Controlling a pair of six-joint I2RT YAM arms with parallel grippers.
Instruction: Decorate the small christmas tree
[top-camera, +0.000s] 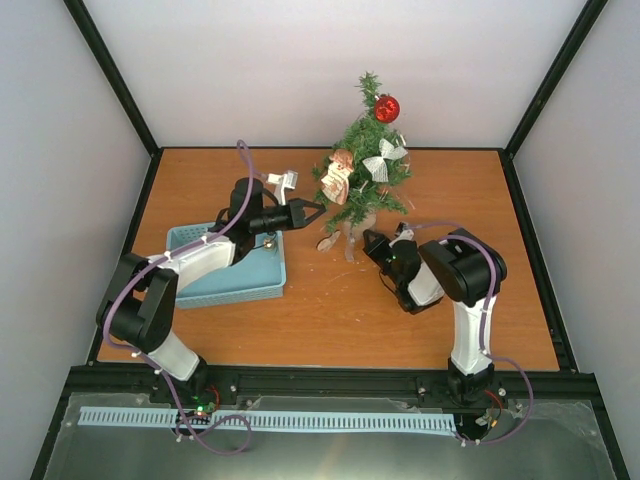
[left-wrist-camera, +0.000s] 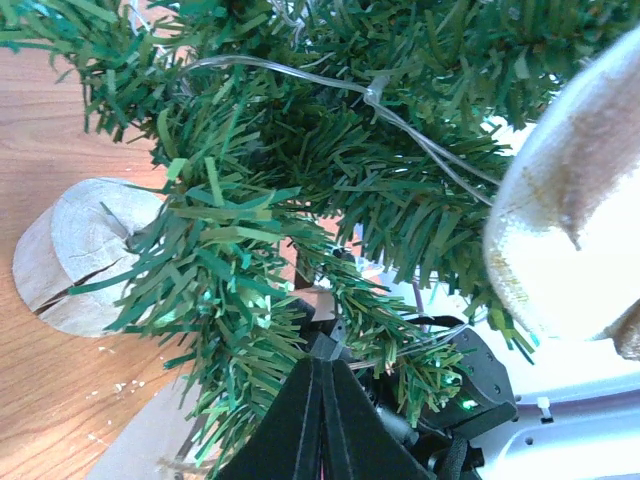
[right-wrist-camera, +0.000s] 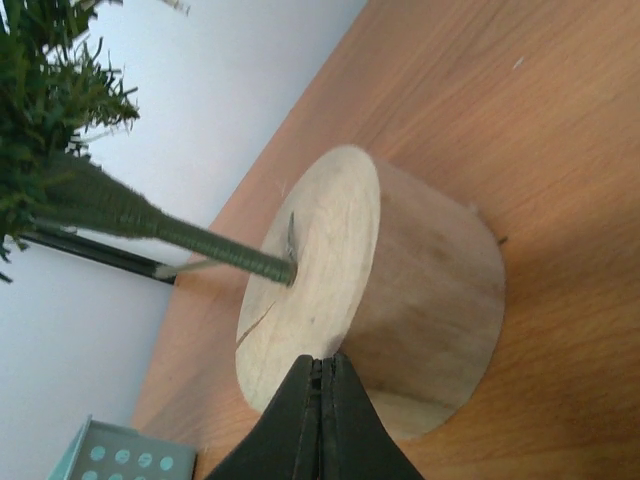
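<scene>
The small green Christmas tree (top-camera: 352, 200) stands at the back middle of the table on a wooden base (right-wrist-camera: 430, 290). It carries a red ball (top-camera: 387, 109) near the top, a white bow (top-camera: 384, 160) and a cream-and-red ornament (top-camera: 337, 176). Close to the tree's lower left branches is my left gripper, shut, with nothing visible between its fingers. My right gripper is low by the wooden base, its fingers shut and their tips at the base's lower edge; I see nothing between them. Whether they touch the base is unclear.
A light blue basket (top-camera: 232, 297) stands on the left under my left arm, with a small shiny ball (top-camera: 268, 243) in it. A clear-grey ornament hangs from the tree's lower left branches. The table's front middle is free.
</scene>
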